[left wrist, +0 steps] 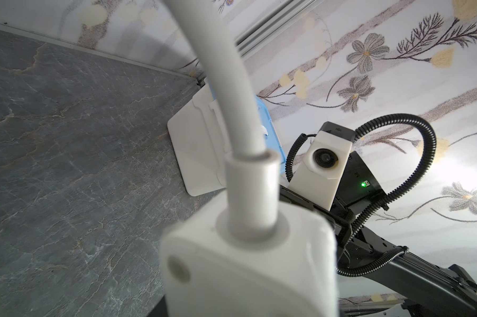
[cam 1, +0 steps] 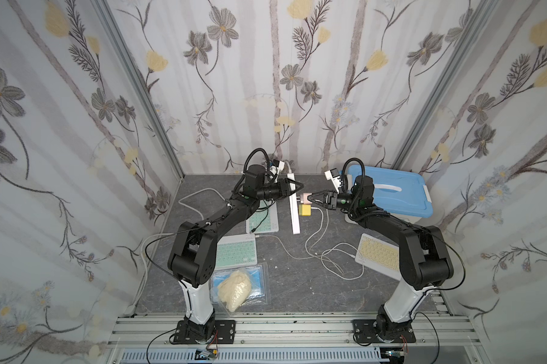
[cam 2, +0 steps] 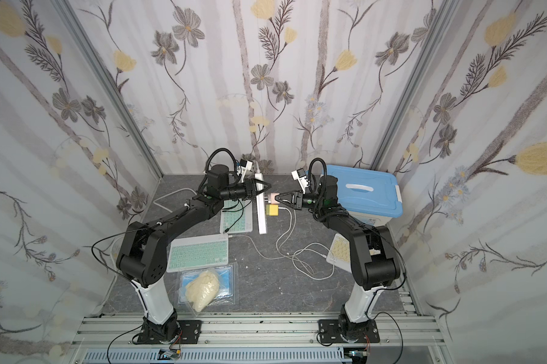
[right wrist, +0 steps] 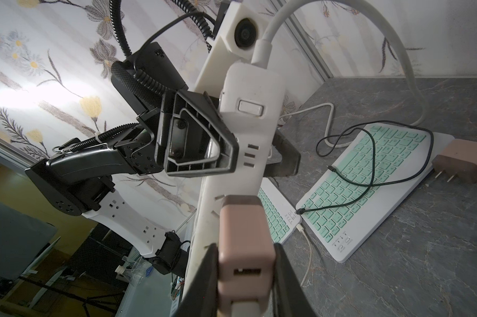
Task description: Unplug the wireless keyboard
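A white power strip (cam 1: 294,218) stands raised in my left gripper (cam 1: 290,187), which is shut on it near its cabled end; the strip (left wrist: 249,274) fills the left wrist view. A pink charger (right wrist: 246,237) is at the strip's side, between the fingers of my right gripper (cam 1: 308,198); whether they press on it I cannot tell. A yellow block (cam 1: 305,210) is just below it. Green keyboards (right wrist: 360,174) (cam 1: 234,251) lie to the left, and a cream keyboard (cam 1: 376,251) lies at the right, with white cables between.
A blue-lidded box (cam 1: 391,188) stands at the back right. A bagged item (cam 1: 237,288) lies at the front left. A brown charger (right wrist: 460,158) lies by a green keyboard. The front middle floor holds only cables.
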